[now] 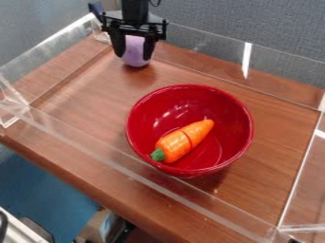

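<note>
The black gripper (133,40) is at the top of the view, lowered over a purple object (133,55) near the back left of the wooden surface. Its fingers are around the upper part of that object, but whether they press on it is hard to tell. A red bowl (225,110) stands right of centre, holding an orange toy carrot (185,137) with a green tip.
Clear plastic walls (216,53) edge the wooden surface (76,109), which is bare left of the bowl. A blue area and some hardware lie beyond the front left edge.
</note>
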